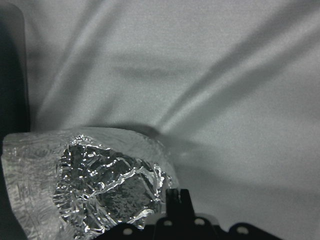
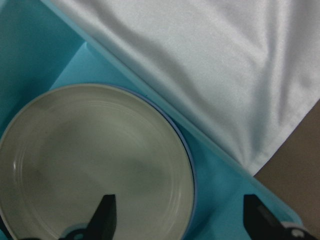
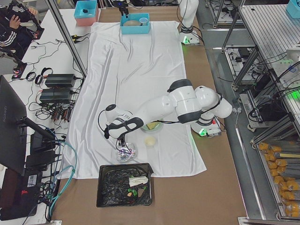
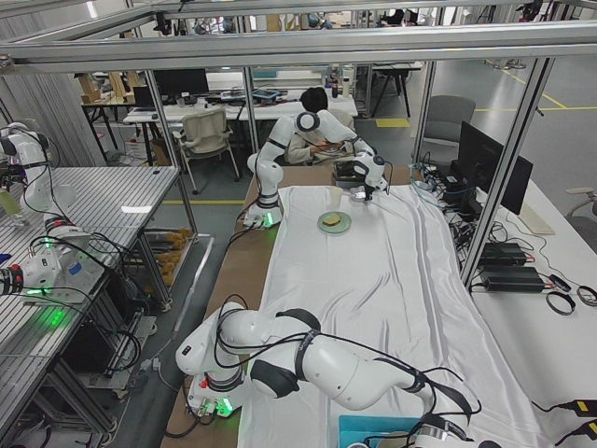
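Observation:
My left gripper is low at the crumpled silver foil item [image 3: 126,153], whose shiny middle and clear rim [image 1: 35,185] fill the lower left of the left wrist view; its fingertips look close together at the right rim, and I cannot tell what is between them. In front of that arm sit a green plate [image 4: 334,229] with yellow food [image 4: 331,219] and a pale round item [image 3: 150,141]. My right gripper stands open above a blue bin [image 2: 210,185] holding a pale plate [image 2: 95,150].
A black lined tray [image 3: 124,197] with scraps lies just in front of the white cloth [image 3: 117,70]. A white cup [image 3: 143,21] is in the blue bin. The middle of the cloth is clear.

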